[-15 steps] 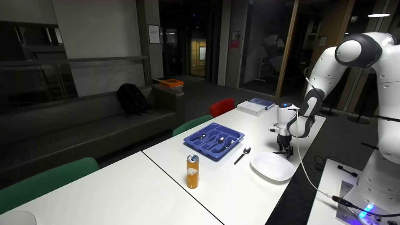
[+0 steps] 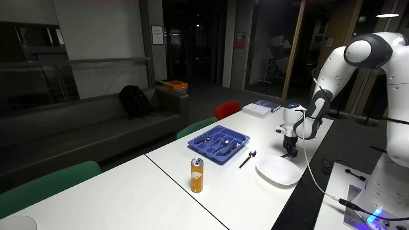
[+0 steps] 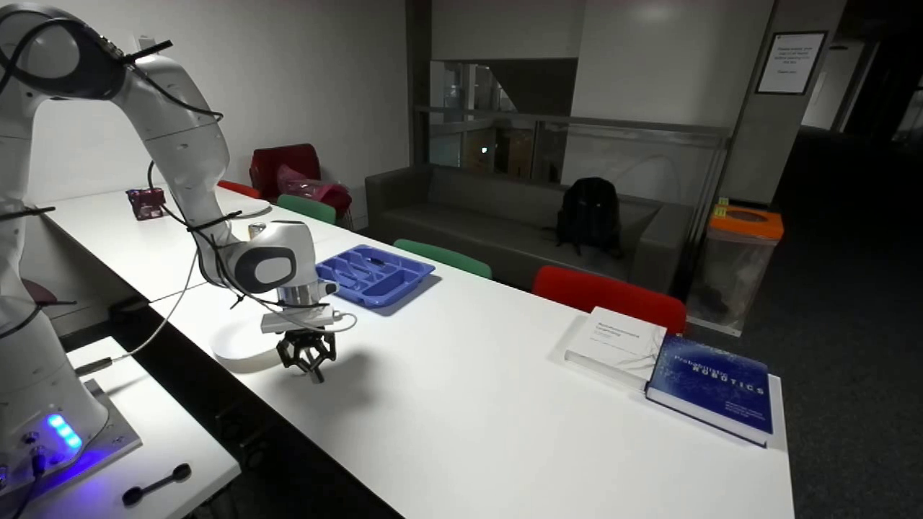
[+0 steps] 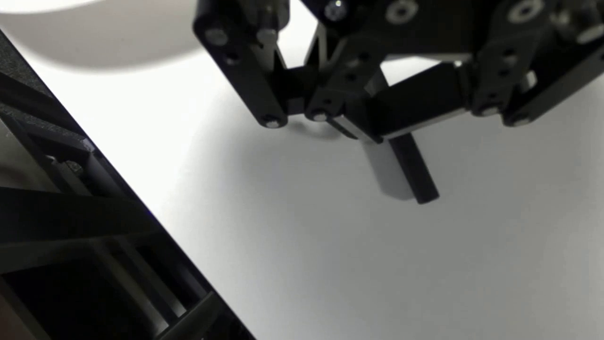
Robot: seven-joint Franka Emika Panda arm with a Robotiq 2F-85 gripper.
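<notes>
My gripper (image 2: 291, 154) is low over the table, just behind the white plate (image 2: 279, 171). In the wrist view its fingers (image 4: 422, 101) are closed together, and a thin black handle (image 4: 416, 173) slants out below them with its shadow alongside. Exterior view 2 shows the end of that handle (image 3: 317, 376) under the fingertips. The other end of the piece is hidden, so I cannot tell what utensil it is. A black-handled spoon (image 2: 248, 158) lies on the table between the plate and the blue cutlery tray (image 2: 238, 134), which holds several utensils.
An orange can (image 2: 197, 175) stands left of the spoon. Two books, one white (image 3: 616, 346) and one blue (image 3: 711, 385), lie at the table's far end. The table's edge runs close by the plate. Between gripper and books the tabletop is clear.
The gripper has risen slightly, and its fingers have drawn together. The dark handle beside it has shifted and tilted a little. Plate, spoon, tray and can have stayed put.
</notes>
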